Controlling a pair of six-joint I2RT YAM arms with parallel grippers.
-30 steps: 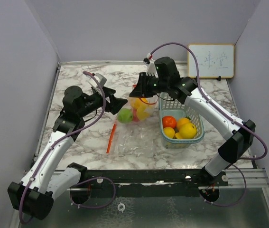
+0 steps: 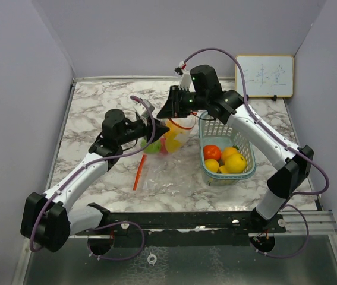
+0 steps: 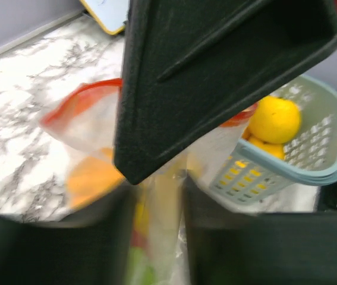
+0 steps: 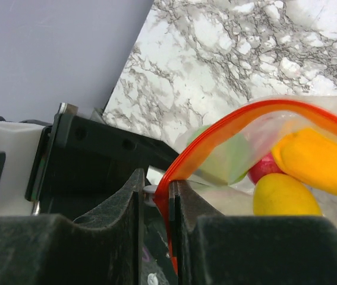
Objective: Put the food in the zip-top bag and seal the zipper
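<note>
The zip bag [image 2: 176, 138] stands in the middle, its red-edged mouth gaping, with green, red and yellow food inside, also seen in the right wrist view [image 4: 286, 196]. My right gripper is shut on the bag's red-edged rim. My left gripper [image 2: 159, 124] is at the bag's left side, just beside the right one. Its fingertips are blurred in the left wrist view, with the clear film between or behind them. Its black body fills the left of the right wrist view.
A basket [image 2: 251, 170] with a tomato, lemons and other yellow fruit stands right of the bag. A whiteboard [image 2: 264, 74] lies at the back right. Bare marble shows at left and back.
My left gripper has moved right and inward to the bag's mouth. The right gripper has shifted slightly left, along with the bag's top.
</note>
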